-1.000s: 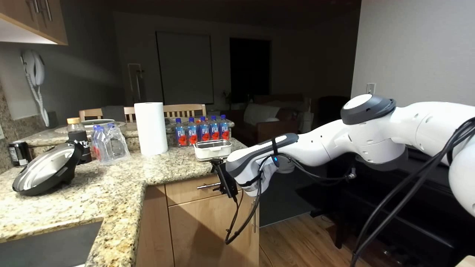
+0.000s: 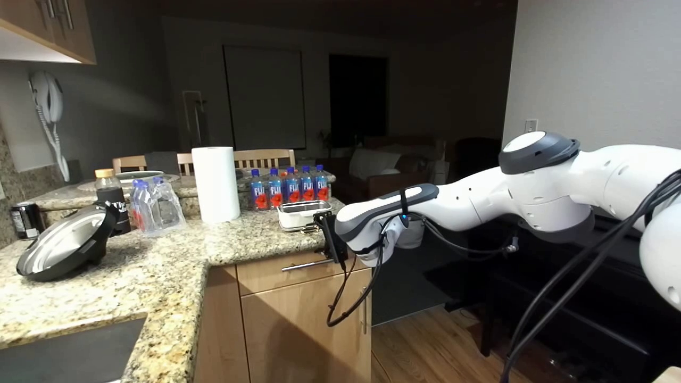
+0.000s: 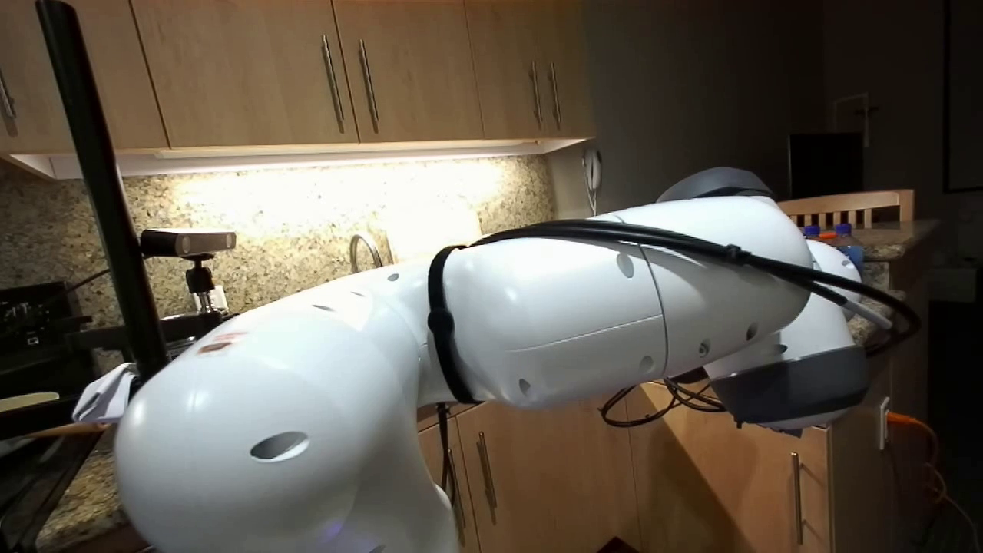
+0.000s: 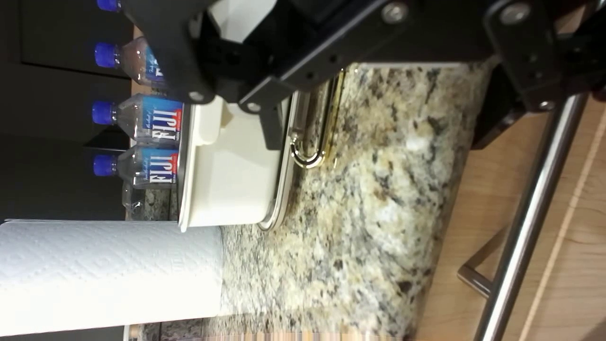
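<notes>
A white rectangular container (image 2: 293,221) stands on the granite counter (image 2: 172,255) near its end. In the wrist view, the container (image 4: 233,176) has a metal wire latch (image 4: 309,159) along its side. My gripper is open there, its fingers wide apart, with the container's wire latch and the counter visible between them. One dark finger (image 4: 272,128) overlaps the container's side in that view; whether it touches cannot be told. The other reaches toward the counter's front edge. In exterior view 1 the gripper (image 2: 323,231) is at the container's right front. The arm hides it in exterior view 2.
Several Fiji water bottles (image 2: 291,188) line up behind the container. A paper towel roll (image 2: 215,185) stands to its left. Below the counter edge a metal drawer handle (image 2: 307,264) sticks out. A black-rimmed lid (image 2: 67,246) leans farther left, with bottles between.
The arm and gripper have moved up and a little to the right, from in front of the drawer to counter height beside the container. The container looks unmoved.
</notes>
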